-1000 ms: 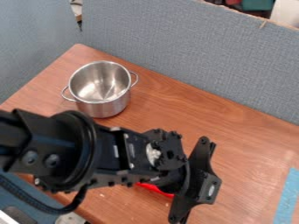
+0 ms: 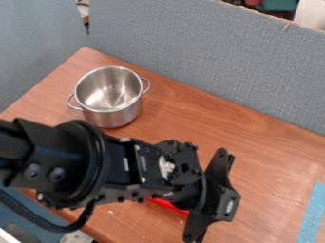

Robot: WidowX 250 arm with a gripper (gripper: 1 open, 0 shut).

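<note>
A steel pot with two side handles (image 2: 109,95) stands upright at the back left of the wooden table. My black gripper (image 2: 207,196) is low over the table in the lower middle, in front of the pot and to its right. A red object (image 2: 169,206) lies beneath it, mostly hidden by the gripper and arm. I cannot see clearly what, if anything, is between the fingers.
Grey padded walls (image 2: 210,62) border the table at the back and left. The table (image 2: 260,152) is clear on the right, apart from a strip of blue tape (image 2: 311,209) at the right edge.
</note>
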